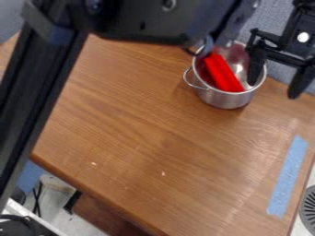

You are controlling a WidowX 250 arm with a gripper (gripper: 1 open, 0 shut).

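Observation:
A steel pot [227, 98] with side handles stands on the wooden table near its back right, with red objects [222, 72] inside it, partly hidden by the arm. The black arm [37, 74] reaches in from the upper left, its end over the pot's back rim. At the upper right, black gripper parts [278, 64] hang beside the pot, apparently open with nothing visible between them; how they join the arm is out of view.
Bare wooden table [147, 147] fills the middle. A strip of blue tape [288, 175] lies at the right edge, near a round grille [308, 208]. The floor shows at the lower left.

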